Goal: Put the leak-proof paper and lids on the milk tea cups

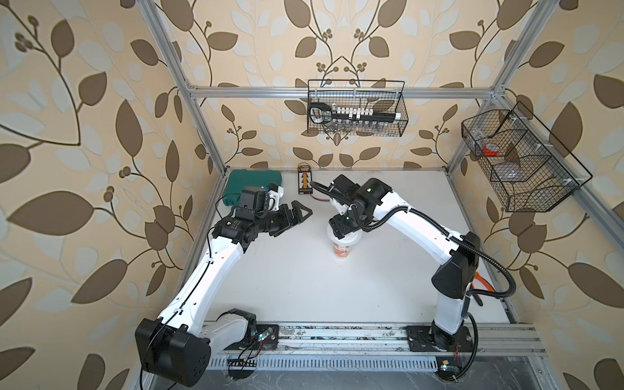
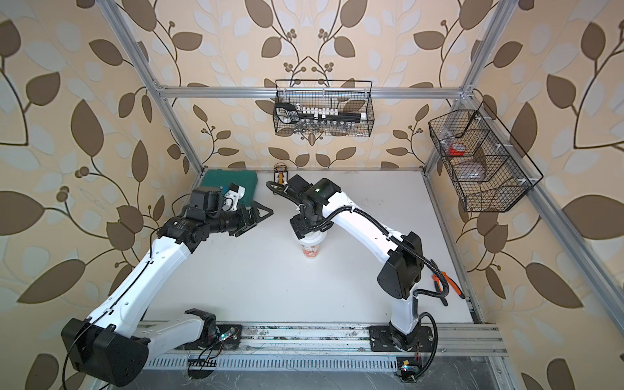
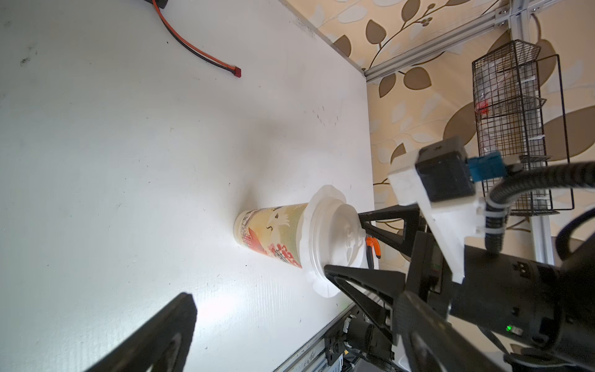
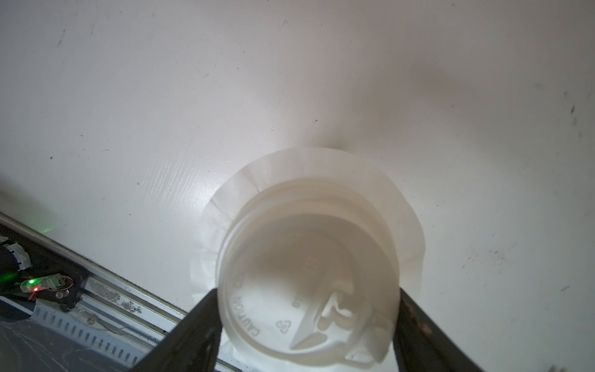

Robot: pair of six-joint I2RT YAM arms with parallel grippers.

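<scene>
The patterned milk tea cup (image 3: 272, 230) stands upright on the white table. A white lid (image 4: 297, 291) covers its top, and thin white paper (image 4: 406, 226) sticks out all round below the lid with a wavy edge. My right gripper is over the cup, one finger on each side of the lid, both appearing to touch its rim; whether they squeeze it cannot be told. To the left, well clear of the cup, my left gripper is open and empty, with its fingers (image 3: 164, 334) wide apart.
A green cloth (image 1: 243, 182) lies at the back left, beside a small black-and-yellow device (image 1: 304, 180) with a red cable (image 3: 192, 48). Orange-handled pliers (image 2: 448, 279) rest at the right edge. Wire baskets (image 1: 356, 107) hang on the walls. The front table is clear.
</scene>
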